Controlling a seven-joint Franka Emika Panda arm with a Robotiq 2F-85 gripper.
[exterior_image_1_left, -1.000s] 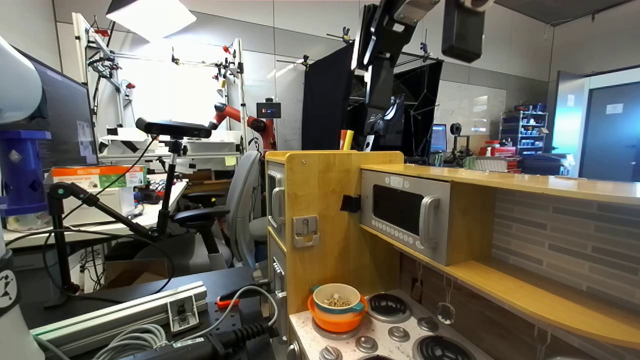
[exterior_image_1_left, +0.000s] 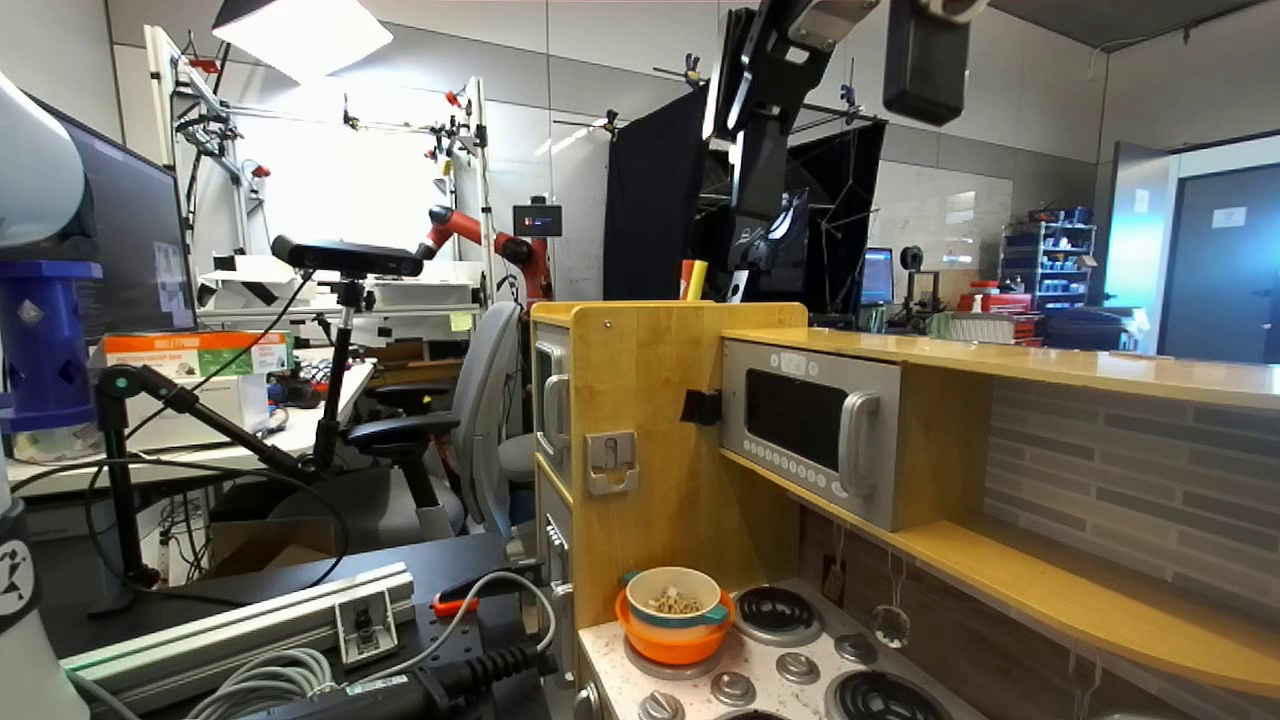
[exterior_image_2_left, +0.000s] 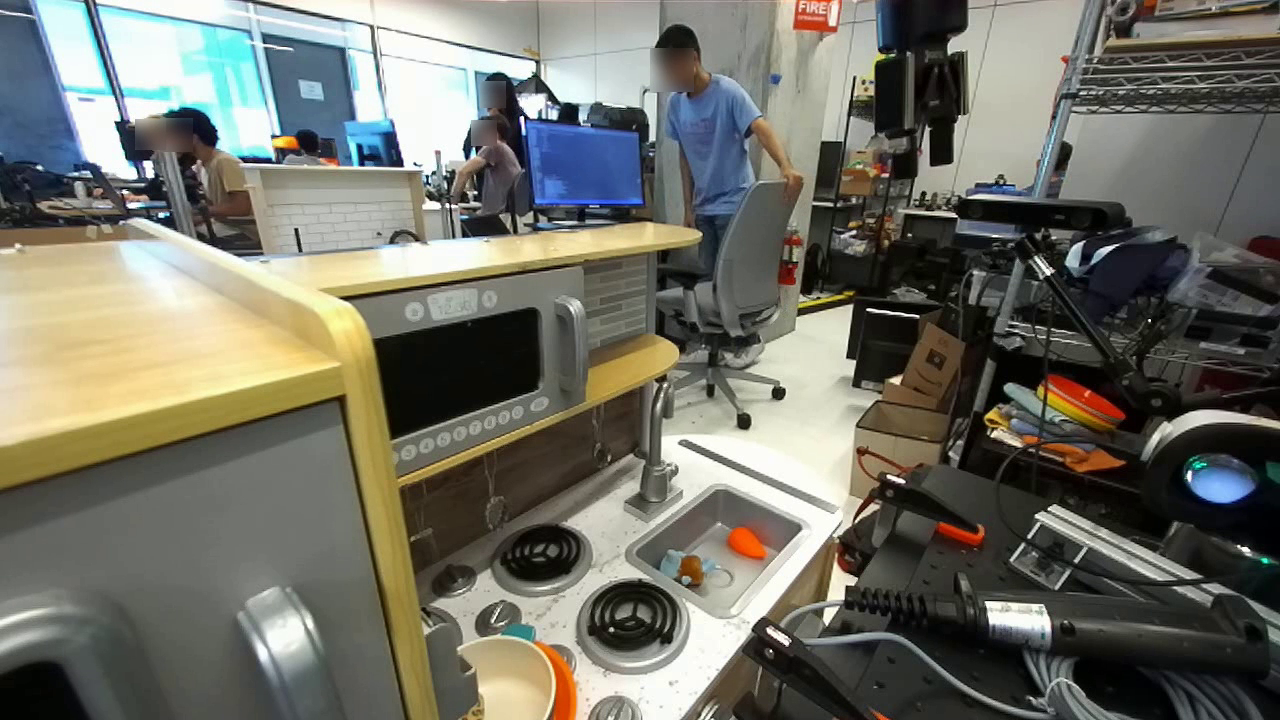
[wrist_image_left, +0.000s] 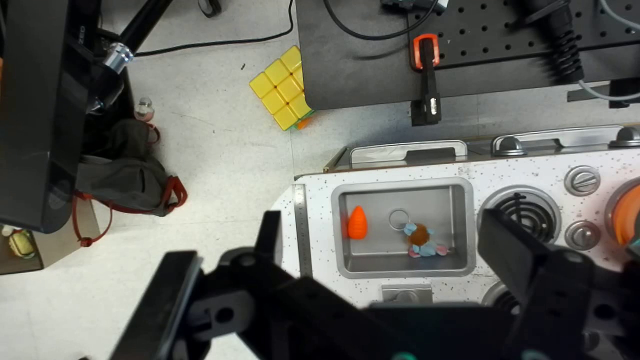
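Note:
High above the toy kitchen, my gripper stands open and empty, its two dark fingers (wrist_image_left: 268, 235) wide apart in the wrist view. Below it is the grey sink (wrist_image_left: 396, 195), which holds an orange carrot-shaped toy (wrist_image_left: 357, 223) on the left and a small blue-and-brown toy (wrist_image_left: 420, 240) on the right. Exterior view 2 has the gripper (exterior_image_2_left: 921, 150) at the upper right, far from any object. On a stove burner, a cream bowl (exterior_image_1_left: 675, 589) with small beige bits inside is nested in an orange bowl (exterior_image_1_left: 667, 646).
A faucet (exterior_image_2_left: 656, 450) rises behind the sink. The microwave (exterior_image_1_left: 798, 414) and wooden shelf (exterior_image_1_left: 1056, 576) overhang the stove. A black table (wrist_image_left: 354, 72) with a clamp (wrist_image_left: 427, 78) stands alongside. Open air surrounds the gripper.

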